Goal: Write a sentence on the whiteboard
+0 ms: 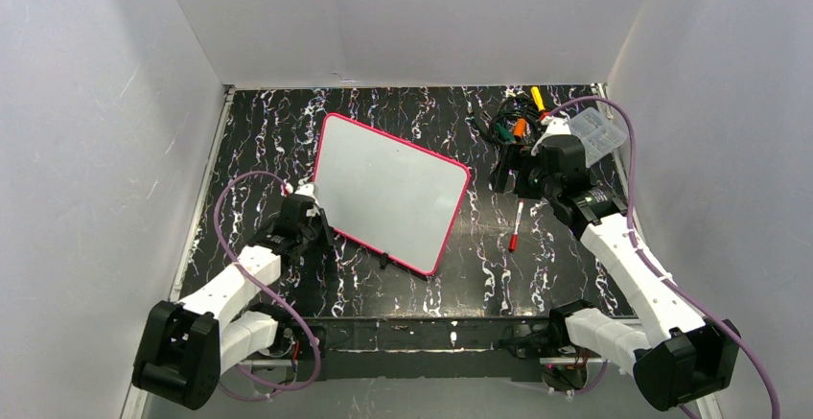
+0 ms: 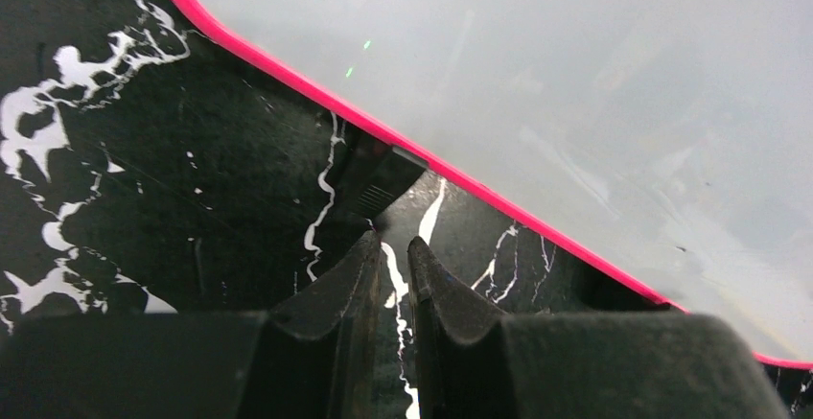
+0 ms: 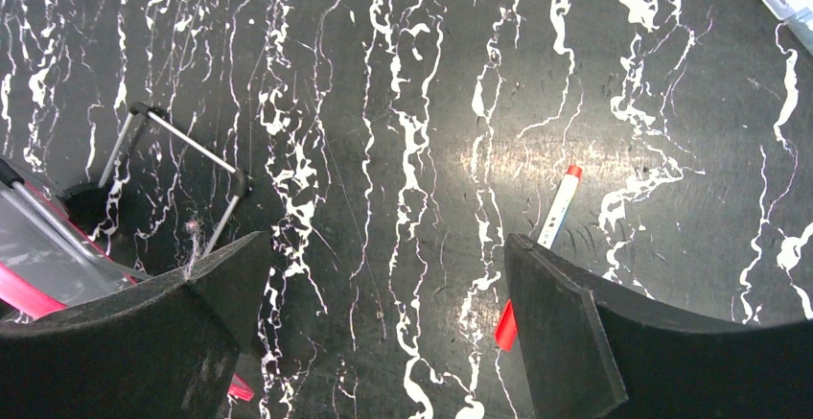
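Observation:
The whiteboard, bare with a pink-red rim, lies tilted on the dark marbled table. My left gripper is at its lower left edge. In the left wrist view, the left gripper has its fingers close together with a narrow gap where table shows; a black foot of the board is just beyond the tips, and contact is unclear. A white marker with red ends lies on the table right of the board. Above it, my right gripper is open and empty, one finger partly covering the marker.
Black cables and screwdrivers lie at the back right, beside a clear plastic box. A folding leg frame sticks out by the board in the right wrist view. Table between board and marker is clear.

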